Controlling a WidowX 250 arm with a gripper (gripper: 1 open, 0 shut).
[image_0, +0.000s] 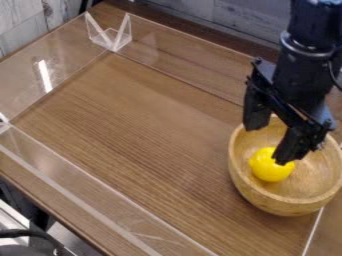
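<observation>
My gripper (278, 118) hangs open over the back of a round wooden bowl (278, 200) at the right, with nothing seen between its fingers. Inside the bowl lies a yellow rounded object (271, 167), in front of and below the fingers. The arm's dark grey body fills the upper right of the view and hides part of what is behind it.
A clear open container (107, 32) stands at the back left. The wooden table (120, 130) is bare across its middle and left. Dark cables lie at the lower left edge.
</observation>
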